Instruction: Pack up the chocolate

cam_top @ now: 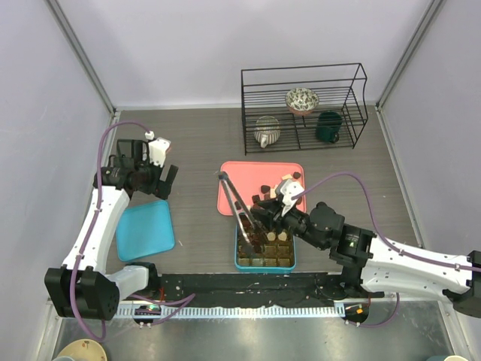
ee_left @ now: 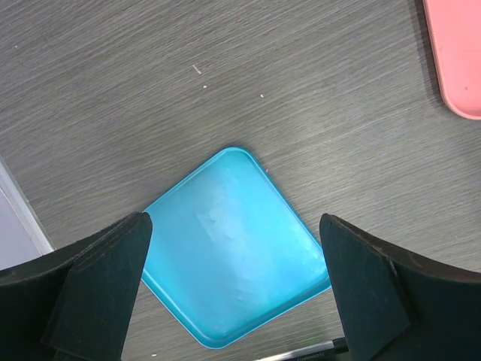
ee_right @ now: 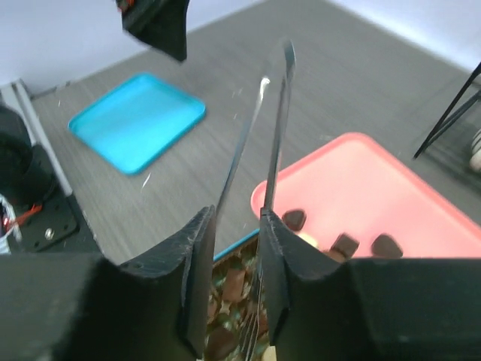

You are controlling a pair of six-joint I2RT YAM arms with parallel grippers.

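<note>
A blue-rimmed compartment box holds brown and pale chocolates, below a pink tray with loose chocolates. My right gripper is over the box, its fingers close around a pair of long metal tongs, whose arms rise from it; whether the fingers press on them is hard to tell. My left gripper stands open and empty above an empty blue tray at the left.
A black wire rack with a bowl, a striped pot and a dark green mug stands at the back. Bare table lies between the left tray and the pink one.
</note>
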